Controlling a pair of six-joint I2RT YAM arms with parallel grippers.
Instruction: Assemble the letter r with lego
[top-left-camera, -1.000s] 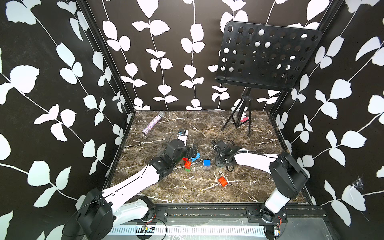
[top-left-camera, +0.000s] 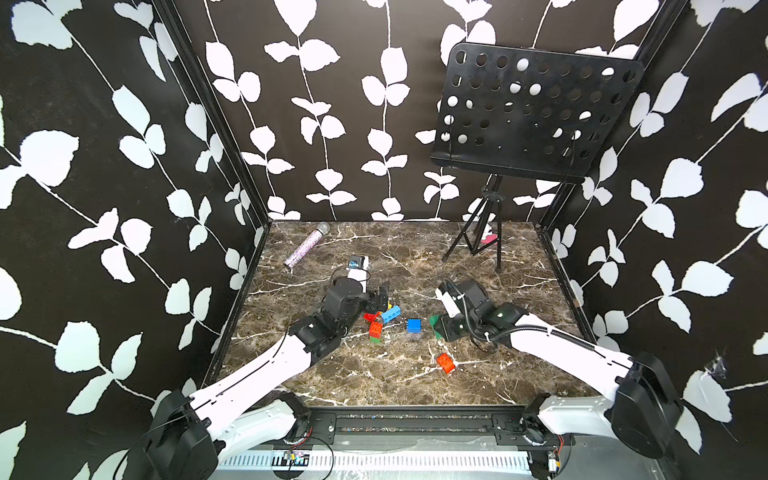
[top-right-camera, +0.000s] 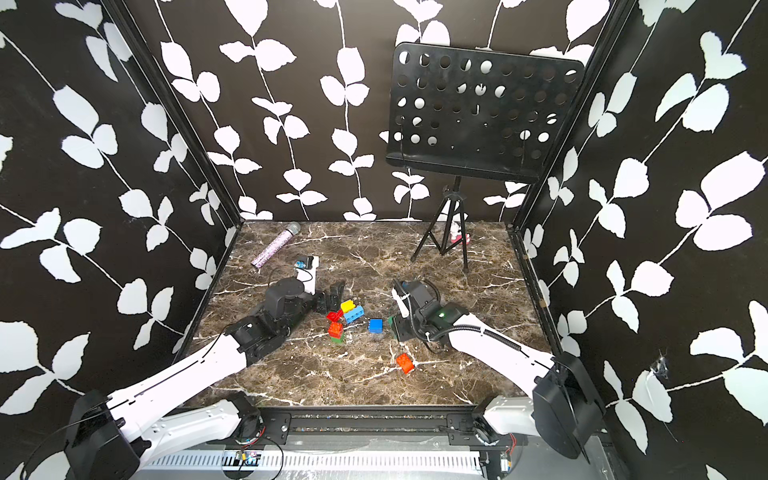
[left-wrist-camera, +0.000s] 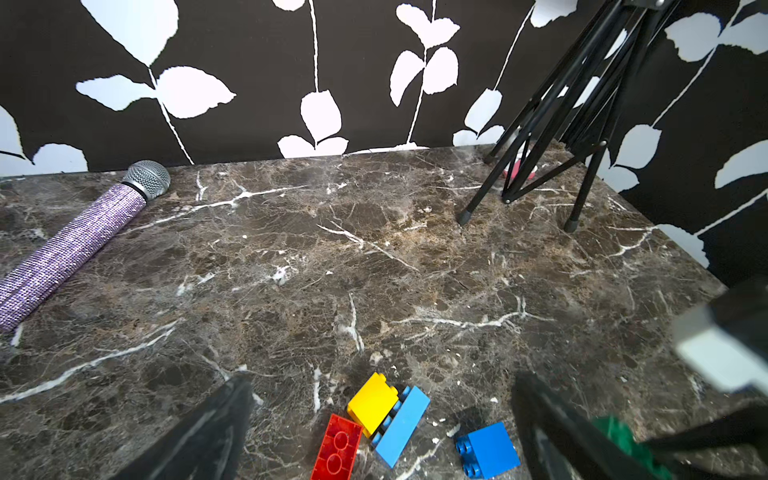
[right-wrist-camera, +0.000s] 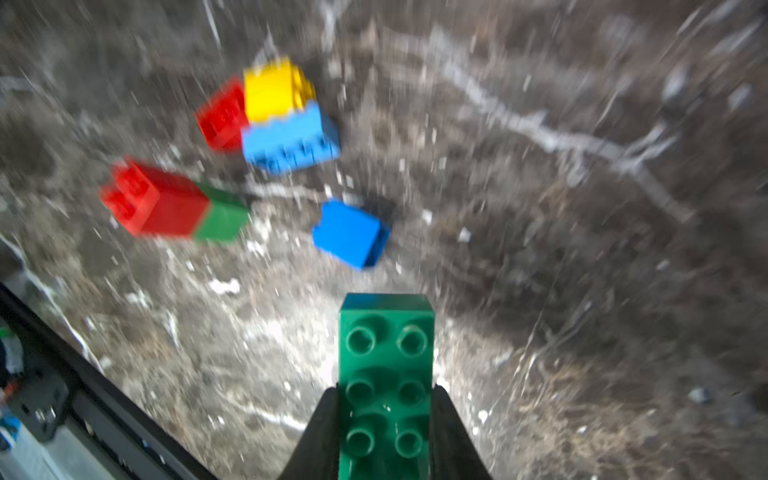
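In the right wrist view my right gripper is shut on a green brick (right-wrist-camera: 386, 336), held above the table. My left gripper is open over a yellow brick (left-wrist-camera: 372, 400), a light blue brick (left-wrist-camera: 400, 428) and a red brick (left-wrist-camera: 336, 448). A dark blue brick (left-wrist-camera: 492, 448) lies to their right. A red brick (right-wrist-camera: 164, 204) with a green one (right-wrist-camera: 220, 220) lies nearby, and another red brick (top-left-camera: 445, 363) lies toward the front of the table.
A sequined microphone (left-wrist-camera: 72, 248) lies at the back left. A black music stand (top-left-camera: 536, 112) stands at the back right on tripod legs. The marble table (top-right-camera: 264, 368) has free room around the bricks; dark patterned walls enclose it.
My right arm has risen and shifted, its wrist turned, with the green brick now showing at its gripper. The left arm has moved slightly; the loose bricks look unchanged.
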